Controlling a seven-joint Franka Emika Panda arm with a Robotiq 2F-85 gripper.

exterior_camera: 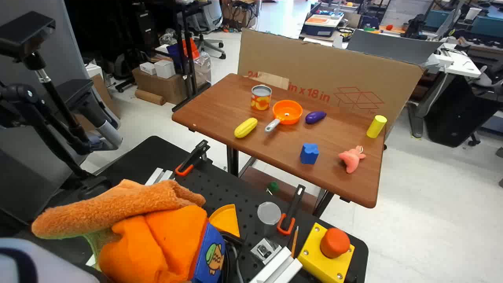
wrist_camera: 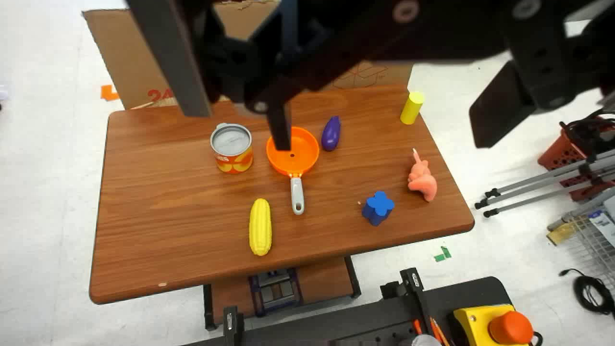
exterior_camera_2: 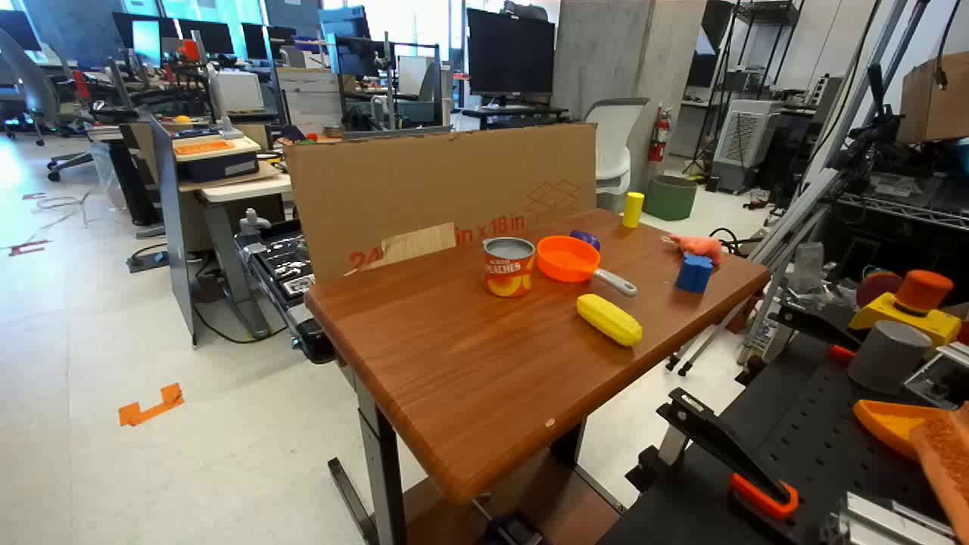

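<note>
My gripper stands open high above the brown table (wrist_camera: 155,230), its dark fingers (wrist_camera: 280,128) wide apart with nothing between them. An orange pan (wrist_camera: 306,158) with a grey handle lies near the table's middle. To its left is a peaches can (wrist_camera: 233,158), upright, and to its right a purple eggplant (wrist_camera: 331,133). A yellow corn cob (wrist_camera: 260,228) lies nearer the front edge. Toward the right are a blue block (wrist_camera: 378,208), a pink toy (wrist_camera: 424,179) and an upright yellow cylinder (wrist_camera: 412,107). Neither exterior view clearly shows the gripper.
A cardboard panel (exterior_camera: 283,61) walls off the table's back edge. In front stands a black perforated bench with clamps (exterior_camera: 293,210), a yellow box with a red button (exterior_camera: 330,252) and an orange cloth bundle (exterior_camera: 146,240). The table's left part is clear.
</note>
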